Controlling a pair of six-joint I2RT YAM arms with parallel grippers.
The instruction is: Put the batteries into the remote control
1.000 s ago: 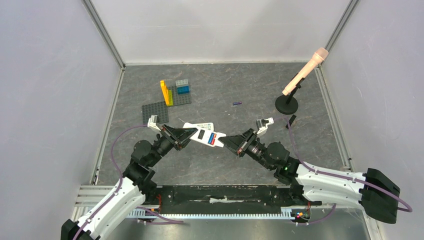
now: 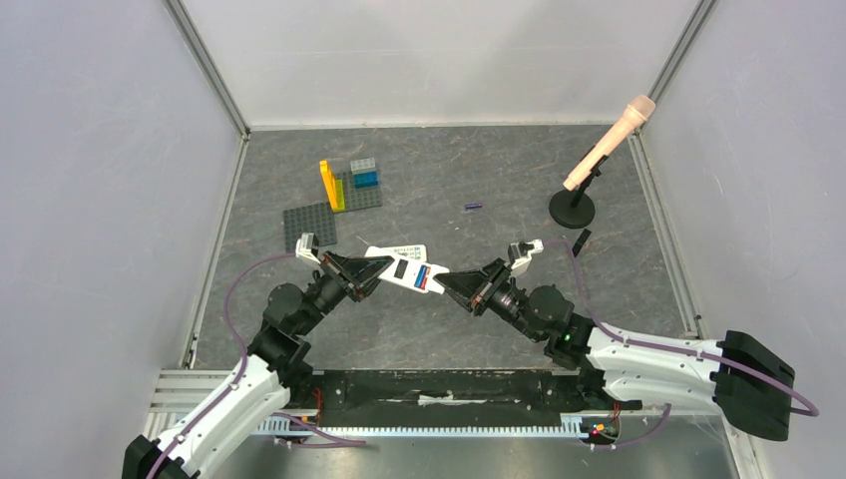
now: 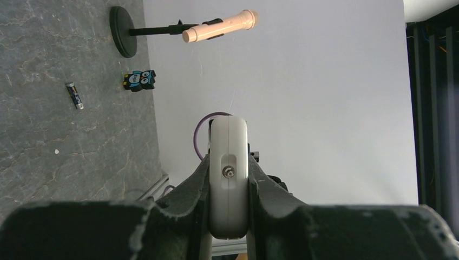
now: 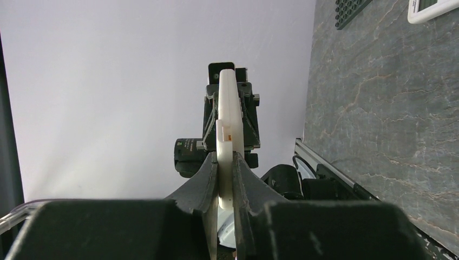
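Observation:
A white remote [image 2: 409, 271], with red and blue pieces toward its right end, is held in the air between both grippers in the top view. My left gripper [image 2: 381, 261] is shut on one end, my right gripper [image 2: 441, 280] on the other. The remote stands end-on between the left fingers; in the right wrist view the remote [image 4: 231, 114] shows as a narrow edge between the fingers. A battery [image 2: 473, 206] lies on the floor at back centre, also seen [image 3: 74, 95] in the left wrist view. A second white object [image 2: 407, 249] lies behind the held remote.
Brick baseplates [image 2: 309, 225] with coloured bricks stand at back left. A microphone on a stand [image 2: 571, 210] is at back right, with a small dark object [image 3: 139, 80] near it. The floor at back centre is mostly clear.
The right arm has shifted very slightly since a second ago. The remote stays held by both grippers.

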